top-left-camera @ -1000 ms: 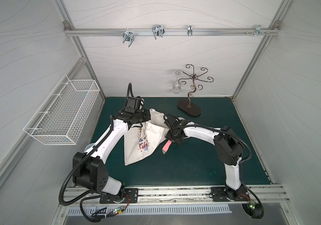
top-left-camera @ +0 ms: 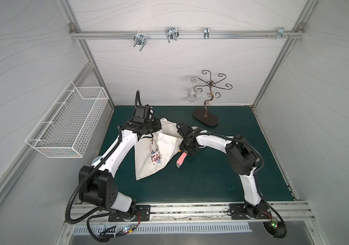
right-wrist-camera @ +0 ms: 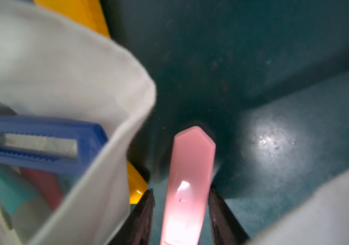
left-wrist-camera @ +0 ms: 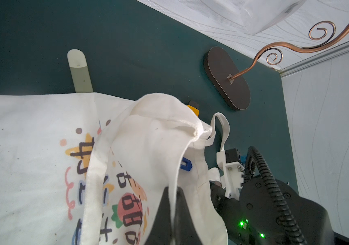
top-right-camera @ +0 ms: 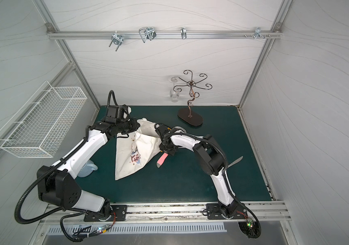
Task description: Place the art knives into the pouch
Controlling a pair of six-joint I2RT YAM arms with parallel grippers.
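The white printed pouch point(top-left-camera: 146, 161) lies on the table, its mouth raised. My left gripper is shut on the thin cloth of its rim. A pink art knife point(right-wrist-camera: 190, 175) lies on the table just right of the pouch mouth; its near end point(top-left-camera: 180, 160) shows beyond my right gripper point(top-left-camera: 187, 149). In the right wrist view, the right fingers point(right-wrist-camera: 143, 218) stand on both sides of the knife, with a gap at the left finger. A blue art knife point(right-wrist-camera: 39, 136) is inside the pouch, with pink and teal items below it.
Something yellow point(right-wrist-camera: 135, 183) shows beside the pouch's rim. Behind stands a metal rack on a dark base point(top-left-camera: 205, 117) with a glass point(top-left-camera: 192, 94). A silver knife point(top-right-camera: 235, 161) lies at right. The front middle of the table is clear.
My right gripper has shifted slightly left at the pink knife, its arm easing left too. The left gripper moved a touch left with the rim. The knife has not visibly moved.
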